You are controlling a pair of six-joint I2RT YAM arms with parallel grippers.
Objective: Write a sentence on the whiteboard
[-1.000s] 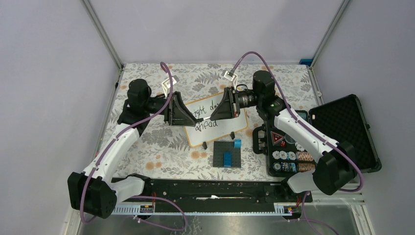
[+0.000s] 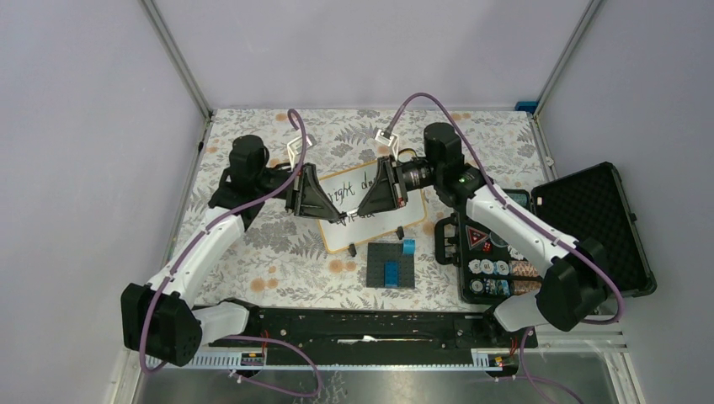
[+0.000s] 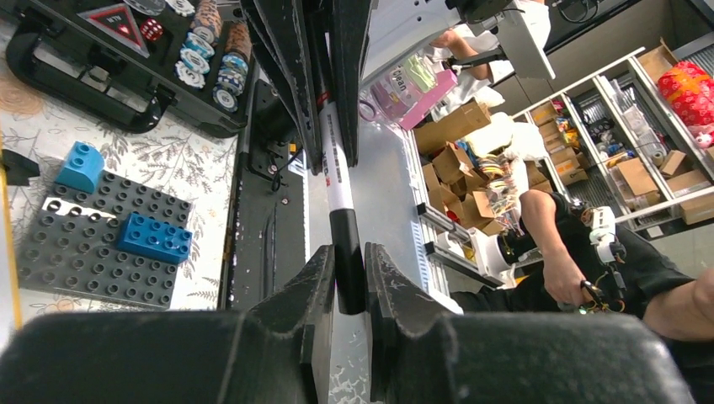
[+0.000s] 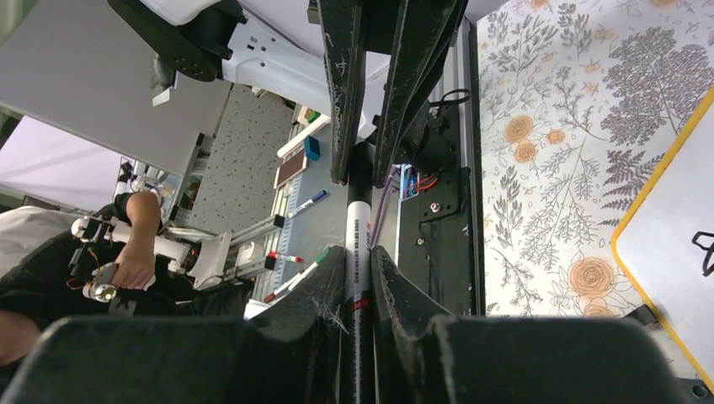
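The whiteboard [image 2: 389,221], white with a yellow edge and black handwriting, lies on the patterned cloth, partly hidden under both grippers. Above it a marker [image 2: 352,213] bridges my two grippers. My left gripper [image 2: 342,218] is shut on the marker's black cap, which shows between its pads in the left wrist view as the black end [image 3: 347,261]. Opposite it, my right gripper [image 2: 362,212] is shut on the barrel; the white barrel [image 4: 357,252] stands out from its fingers in the right wrist view. The cap is on the marker.
A grey building plate [image 2: 379,273] with blue bricks lies in front of the board. To the right stands an open black case [image 2: 596,227] of chips and dice. Small black clips [image 2: 400,232] sit at the board's front edge. Cloth to the left is bare.
Both grippers have shifted slightly toward the front edge of the table. The left has also come a little to the right, the right a little to the left, so their tips are closer together.
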